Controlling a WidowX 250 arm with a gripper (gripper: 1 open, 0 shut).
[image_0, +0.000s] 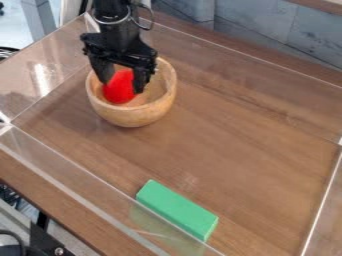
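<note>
My black gripper (119, 62) hangs over a wooden bowl (140, 114) at the upper left, its fingers open and reaching down into the bowl's back part. A red round object (118, 91) lies in the bowl, just below the fingers; whether they touch it is unclear. A green block (177, 209) lies apart at the bottom of the view.
The wooden table (247, 140) is clear to the right of the bowl. Clear panels run along the left and right sides, and a grey wall (254, 35) stands at the back.
</note>
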